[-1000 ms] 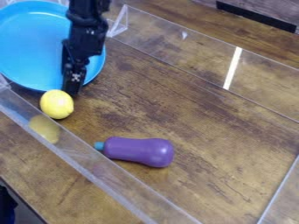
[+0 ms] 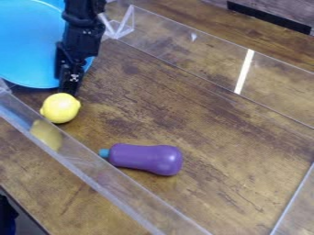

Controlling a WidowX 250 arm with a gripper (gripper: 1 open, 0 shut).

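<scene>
My black gripper (image 2: pixel 69 75) reaches down from the top left, its fingertips at the right rim of a blue round dish (image 2: pixel 28 46), just above a yellow lemon (image 2: pixel 61 107). It is open, and the lemon lies on the wooden floor of the enclosure, apart from the fingers. A purple toy eggplant (image 2: pixel 147 158) with a teal tip lies on its side toward the lower middle, behind the clear front wall.
Clear plastic walls (image 2: pixel 128 200) border the wooden work area. A white strip (image 2: pixel 244 72) shows near the back wall at right. The middle and right of the floor (image 2: pixel 233 138) are clear.
Over the last second my gripper has moved slightly left, and the dish has shifted left too. The lemon has turned slightly; the eggplant looks unmoved.
</scene>
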